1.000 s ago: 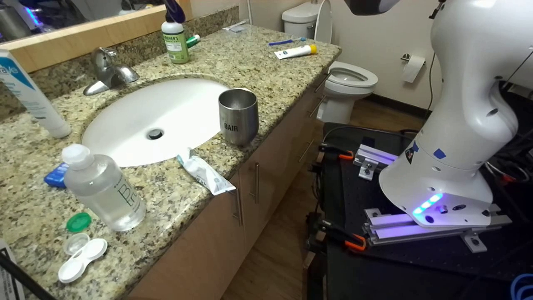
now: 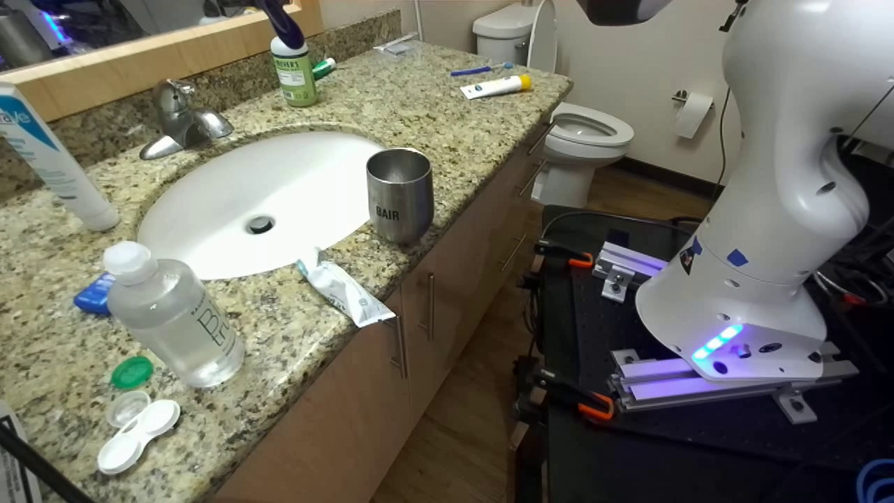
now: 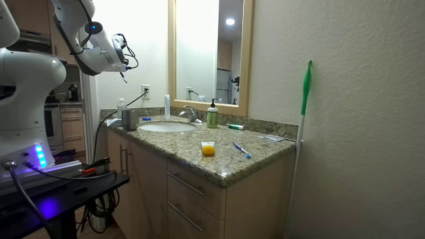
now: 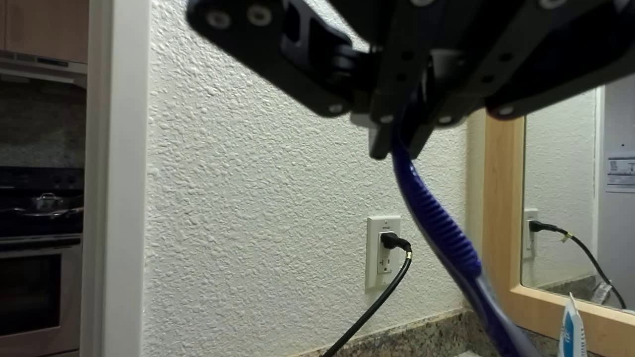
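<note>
My gripper is shut on a purple toothbrush-like handle (image 4: 443,232) with a ridged grip, in the wrist view. It slants down and right from the fingertips and runs out of the bottom edge, so its far end is hidden there. At the top of exterior view 1 a purple piece (image 2: 282,21), apparently the same item, hangs in front of the soap bottle's top. In exterior view 2 the arm's end is raised well above the counter. A steel cup (image 2: 400,197) stands upright at the sink's front edge, with a white tube (image 2: 343,290) lying beside it.
Around the sink (image 2: 251,201) stand a clear bottle (image 2: 180,323), a CeraVe tube (image 2: 63,172) and a soap bottle (image 2: 295,75). A yellow-capped tube (image 3: 207,149) and a blue toothbrush (image 3: 241,149) lie toward the counter's far end. A power cord (image 4: 381,300) hangs from the wall outlet.
The counter items have not moved.
</note>
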